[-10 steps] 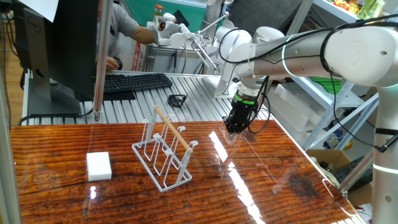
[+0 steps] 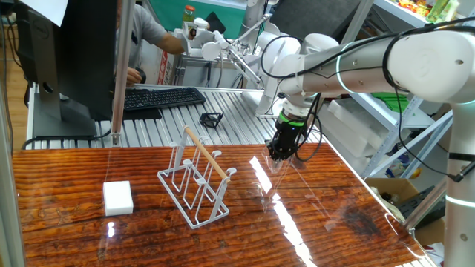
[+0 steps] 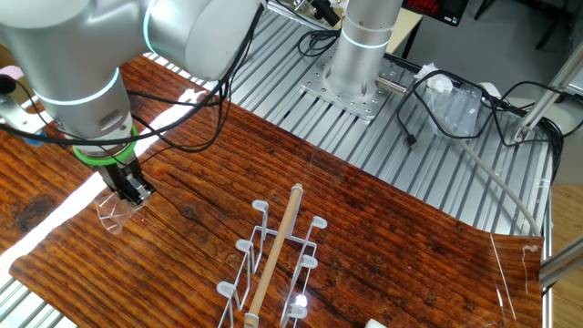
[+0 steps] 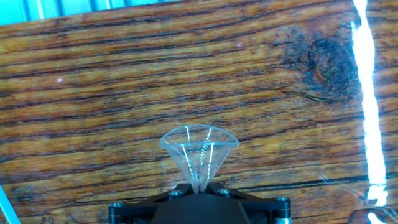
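A clear, flared cup spreads out from the fingertips in the wrist view, its wide rim facing away from the gripper. My gripper is shut on its narrow end. In exterior view 2 the same see-through shape hangs below the gripper, over the wooden tabletop. From exterior view 1, the gripper is near the table's far edge, right of the white drying rack. The cup is faint there, and its gap to the table is hard to judge.
A white block lies left of the rack, which has upright prongs and a wooden top bar. A keyboard and a monitor stand beyond the wood. The tabletop right of the rack looks mostly clear, with bright glare.
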